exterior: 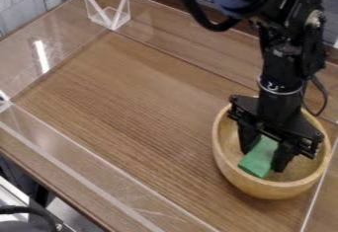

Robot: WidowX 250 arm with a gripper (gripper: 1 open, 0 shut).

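My black gripper (275, 137) reaches down from the top right into a tan bowl (262, 185) at the right of the table. Its fingers are around a green object (258, 159) inside the bowl, shut on it; the fingertips partly hide it.
The wooden table (119, 108) is largely clear to the left of the bowl. A small clear plastic holder (109, 11) stands at the back left. A dark cable lies at the lower left edge.
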